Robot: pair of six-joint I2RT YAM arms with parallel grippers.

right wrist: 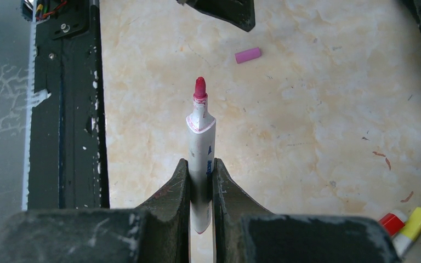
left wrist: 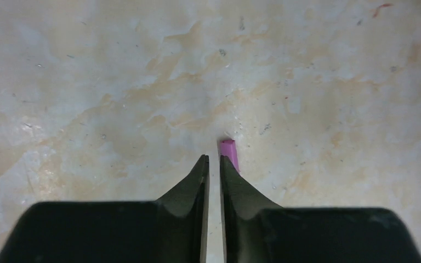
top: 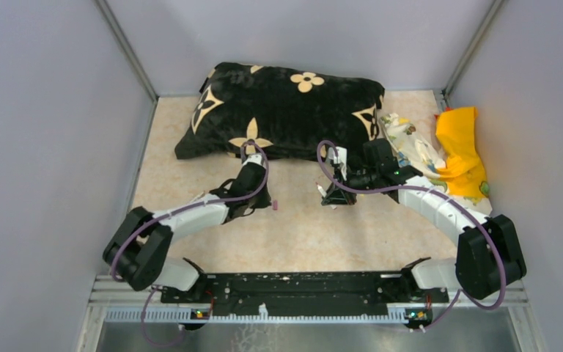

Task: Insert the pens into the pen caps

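Note:
A magenta pen cap (top: 276,205) lies on the table just right of my left gripper (top: 269,206). In the left wrist view the cap (left wrist: 229,152) shows beyond the fingertips, its near end partly behind the right finger. The left fingers stand slightly apart, with only bare table visible through the narrow gap. My right gripper is shut on a white pen (right wrist: 202,139), whose pink-red tip points up and away from the fingers in the right wrist view. There the cap (right wrist: 248,55) lies well clear of the pen tip, beside a dark left fingertip.
Red and yellow capped pens (right wrist: 416,223) lie at the lower right of the right wrist view. A black flowered cushion (top: 286,110) fills the back, and a yellow cloth (top: 460,147) lies at the right. Table room between the arms is clear.

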